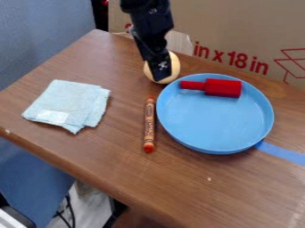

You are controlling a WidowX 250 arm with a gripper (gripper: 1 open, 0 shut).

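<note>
My black gripper [160,64] is over a pale yellow egg-shaped object [170,69], its lower part in front of it; whether the fingers are open or shut on it is unclear. A blue plate [215,125] holds a red cylindrical object with a handle [220,87] at its upper edge. An orange crayon [149,126] lies left of the plate. A folded light blue cloth [66,105] lies on the left of the table.
The wooden table [89,160] is clear at front and back left. A cardboard box [238,36] stands behind it. Blue tape [281,152] runs right of the plate.
</note>
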